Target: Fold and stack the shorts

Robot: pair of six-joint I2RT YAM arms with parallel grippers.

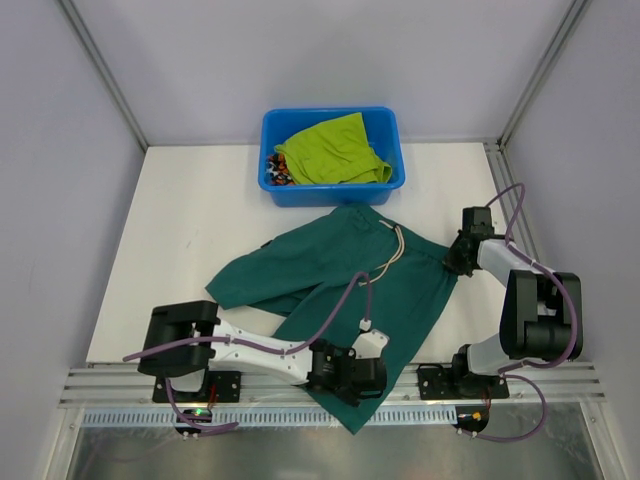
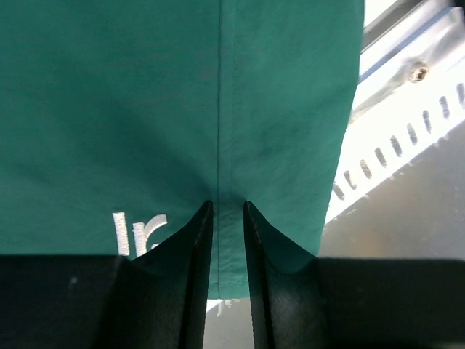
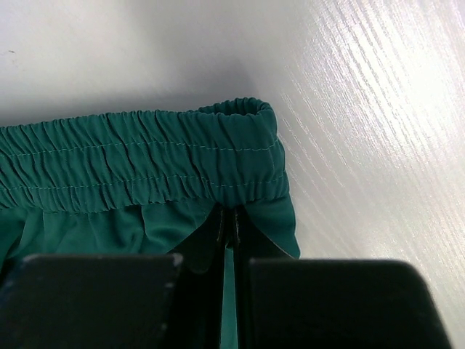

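Dark green shorts (image 1: 330, 250) lie spread on the white table, a pale drawstring on the waistband, one leg hanging past the front edge. My right gripper (image 1: 455, 262) is shut on the waistband's right corner; in the right wrist view the elastic band (image 3: 145, 156) runs into the fingers (image 3: 229, 240). My left gripper (image 1: 345, 385) is low over the front leg; in the left wrist view its fingertips (image 2: 228, 211) stand a little apart over the leg's fabric (image 2: 109, 109), which carries white lettering.
A blue bin (image 1: 335, 196) with lime-green cloth (image 1: 335, 150) and multicoloured items stands at the back. The table (image 1: 180, 210) is bare at the left and back right. A metal rail runs along the front edge.
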